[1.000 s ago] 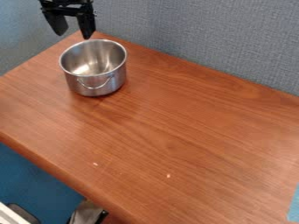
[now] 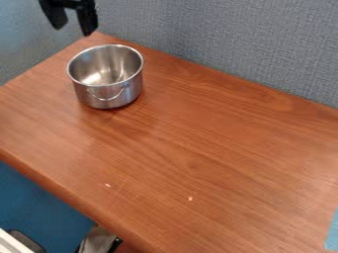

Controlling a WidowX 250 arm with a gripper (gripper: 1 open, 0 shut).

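Note:
A black gripper [image 2: 70,22] hangs at the top left, above and behind the steel pot, its two fingers apart with nothing visible between them; its upper part is cut off by the frame. The steel pot [image 2: 106,91] stands upright on the wooden table [image 2: 211,158] near its far left corner. Its inside looks empty.
The table is bare to the right of the pot and toward the front. A grey fabric partition [image 2: 238,44] runs along the back edge. At the lower left, beyond the table edge, are a blue surface and some partly visible objects.
The gripper has risen, moving further out of the top of the view. The pot has not moved.

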